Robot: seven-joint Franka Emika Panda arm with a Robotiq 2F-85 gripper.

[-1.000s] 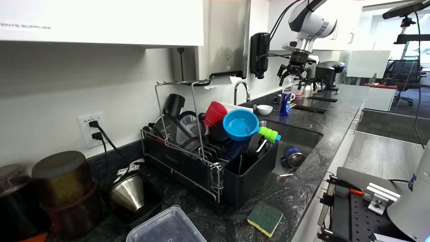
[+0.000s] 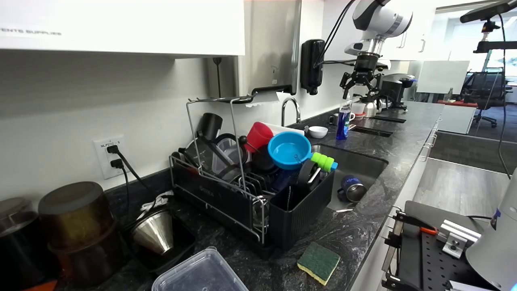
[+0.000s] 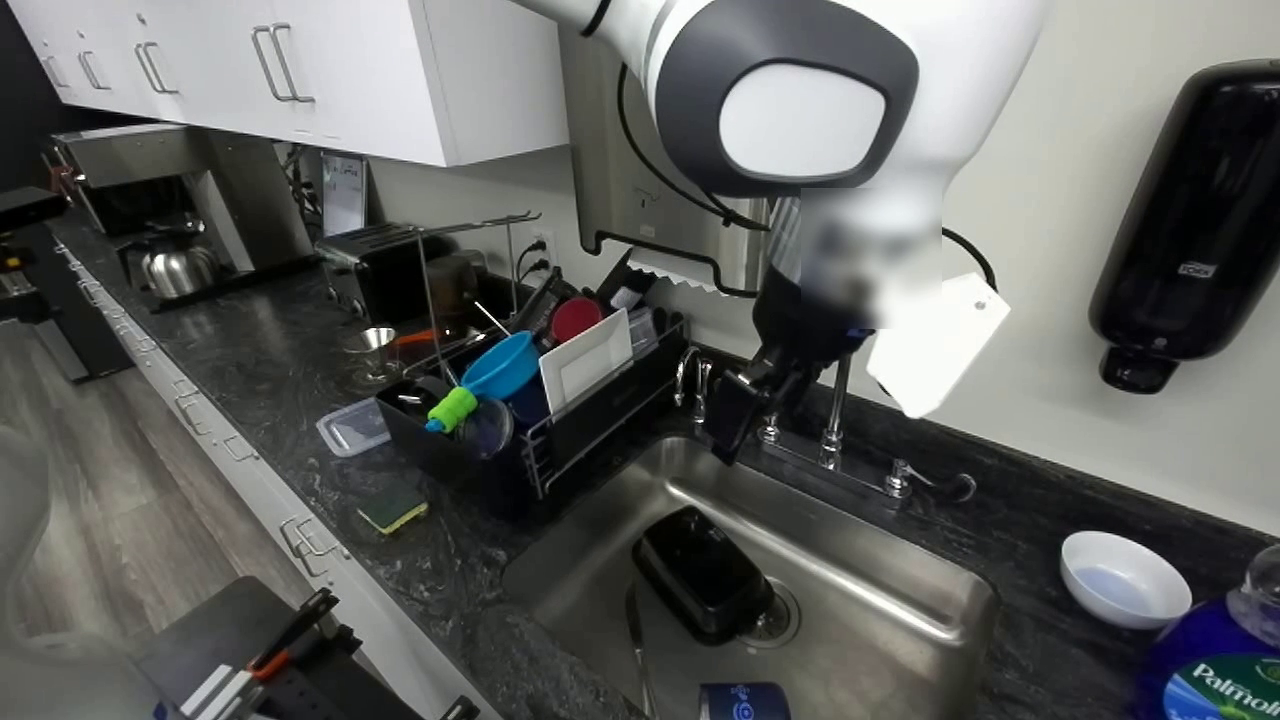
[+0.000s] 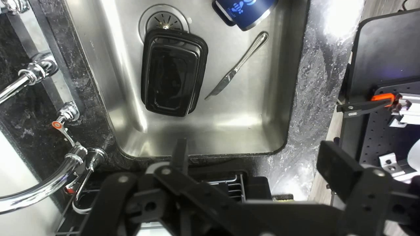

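My gripper (image 2: 358,94) hangs high over the sink side of the counter, its fingers spread wide with nothing between them. From the wrist view I look down past the open gripper into the steel sink (image 4: 236,118). In it lie a black container (image 4: 173,74), a table knife (image 4: 238,67) and a blue mug (image 4: 246,9) on its side. The container sits against the drain. In the second exterior view, the gripper's black fingers (image 3: 734,414) stand above the sink's back left part, well clear of the container (image 3: 702,576).
A full dish rack (image 2: 218,194) with a blue pan (image 2: 289,149) stands left of the sink. A sponge (image 2: 318,262) lies on the counter before it. The faucet (image 3: 833,420) rises behind the sink; a white bowl (image 3: 1124,580) and soap bottle (image 3: 1224,654) stand to its right.
The arm and gripper have shifted slightly to the right in the first exterior view. The gripper was open before and stays open. The dishes and counter items have not moved.
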